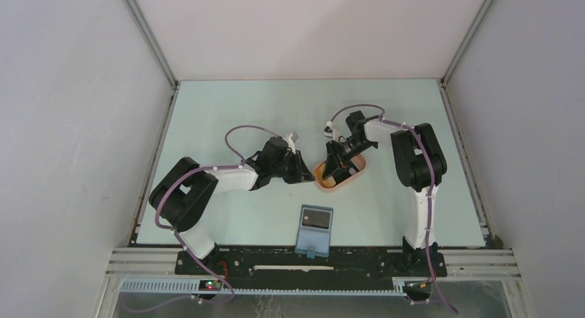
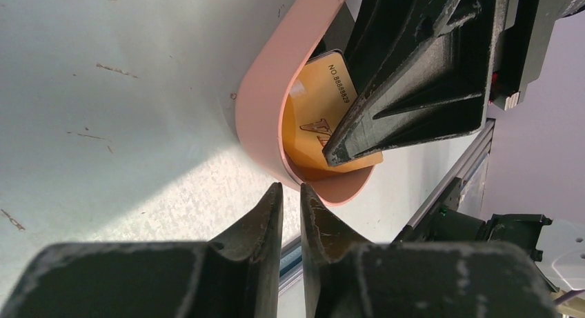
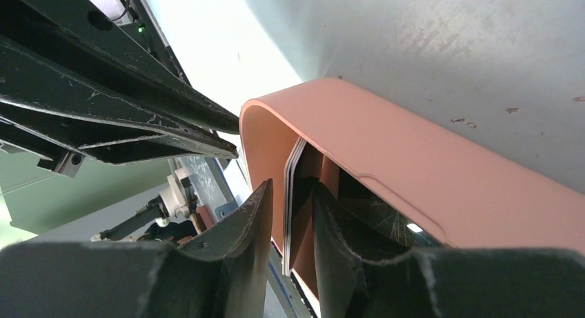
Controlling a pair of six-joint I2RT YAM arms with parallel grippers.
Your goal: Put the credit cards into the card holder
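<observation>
A pink box [image 1: 353, 179] holds the cards near the table's middle. Inside it, an orange card [image 2: 324, 97] leans against the end wall. The left gripper is shut on the rim at that end. My right gripper reaches into the box, its fingers a little apart, one on each side of the white-edged cards [image 3: 288, 214]; whether they touch is unclear. The blue card holder [image 1: 321, 243] with a dark panel lies flat at the table's front edge, apart from both grippers.
A dark card [image 3: 376, 204] lies deeper in the pink box, behind the right fingers. Both arms come in close over the box, left and right. Between the box and the card holder the white table [image 1: 262, 218] is bare.
</observation>
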